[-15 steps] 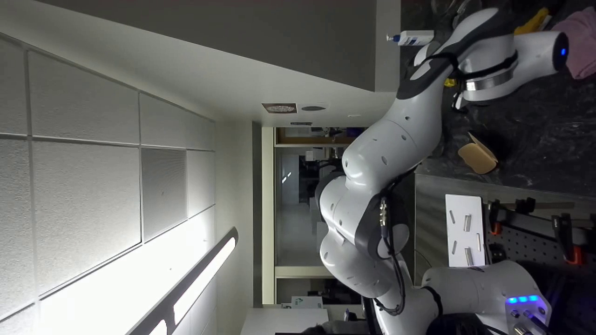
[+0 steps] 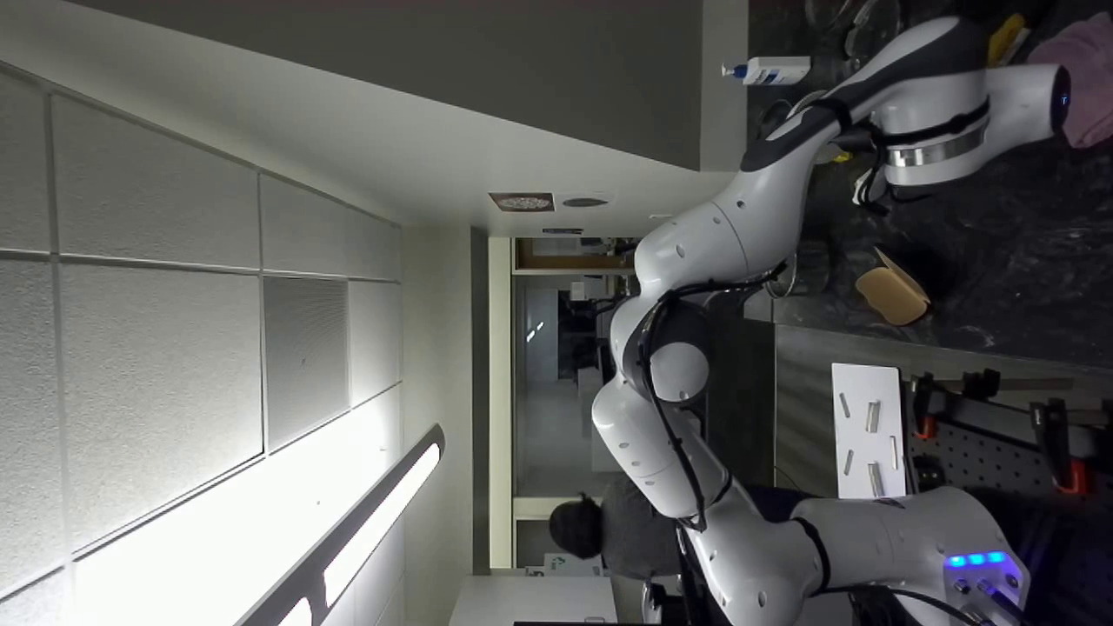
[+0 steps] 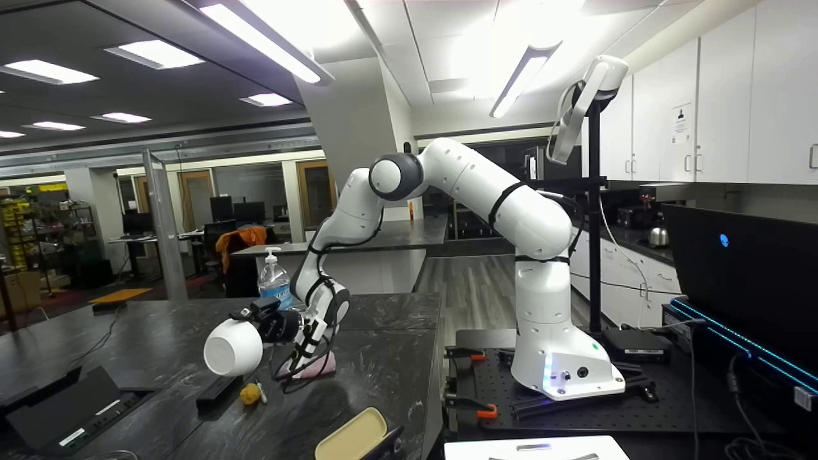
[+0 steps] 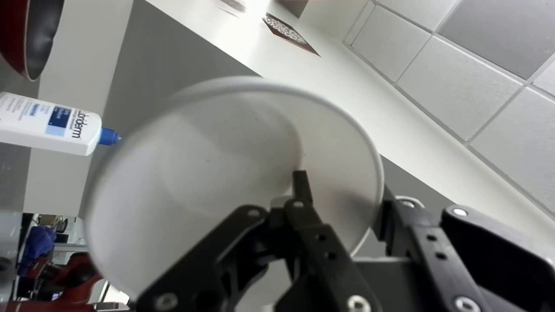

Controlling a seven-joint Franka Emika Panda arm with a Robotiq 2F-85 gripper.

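A white cup (image 3: 232, 347) is at the end of my arm in the second exterior view, tipped on its side and apparently above the table, its base towards that camera. The wrist view looks into the mouth of the cup (image 4: 223, 151). My gripper is part open there, astride the cup's wall: one finger (image 4: 301, 187) reaches inside and the other is outside by the rim. A gap shows between the inner finger and the wall. Whether the outer finger touches the cup, I cannot tell. The first exterior view hides the fingers.
On the dark table are a yellow item (image 3: 250, 394), a tan open container (image 3: 354, 436), pink cloth (image 2: 1080, 78) and a pump bottle (image 3: 273, 277). A lotion bottle (image 4: 52, 122) stands at left in the wrist view. Bare tabletop shows around the tan container.
The arm's elbow links have swung away from the base side in the first exterior view. The wrist has shifted slightly towards the pink cloth. A person now shows in the background.
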